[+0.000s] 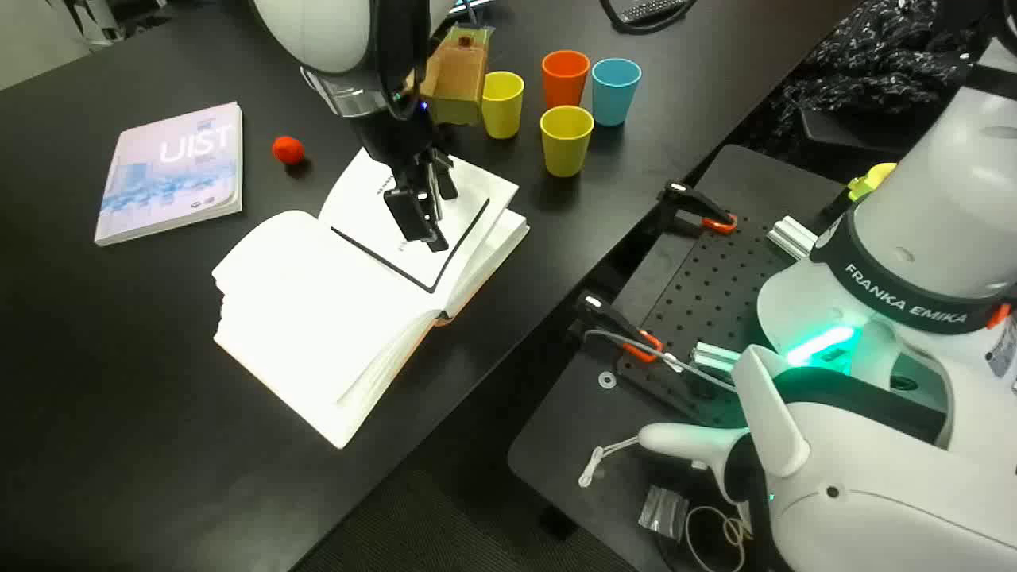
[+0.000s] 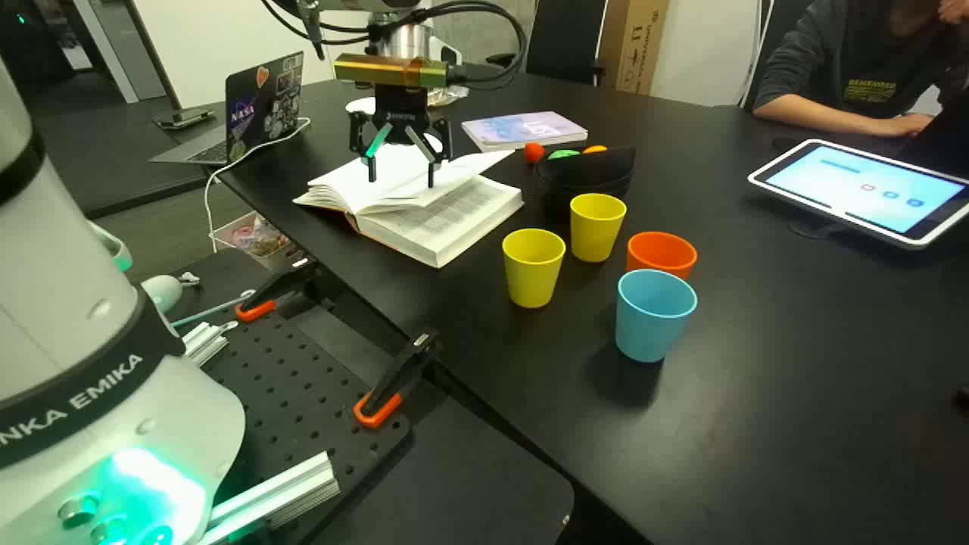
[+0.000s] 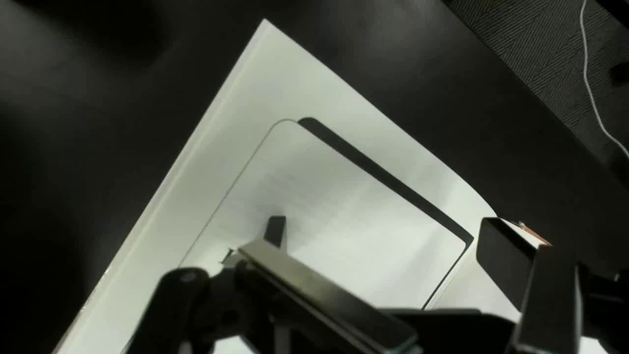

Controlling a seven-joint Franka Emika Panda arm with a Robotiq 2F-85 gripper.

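An open book (image 1: 315, 324) lies on the black table, its far page framed by a dark line. Above that page hangs my gripper (image 2: 400, 174), pointing down and open. Bare space separates its two fingers (image 2: 431, 172). From the wrist, the framed page (image 3: 354, 206) lies below the gap between the spread fingertips. Whether the tips touch the paper I cannot tell. In exterior view 2, some loose pages curve up over the printed side of the book (image 2: 454, 218).
Two yellow cups (image 2: 533, 268), an orange cup (image 2: 661, 253) and a blue cup (image 2: 655, 315) stand beside the book. A UIST book (image 1: 172, 171), a red ball (image 1: 288, 149) and a black bowl (image 2: 590, 177) are also on the table. Clamps (image 1: 701, 205) sit near the robot base.
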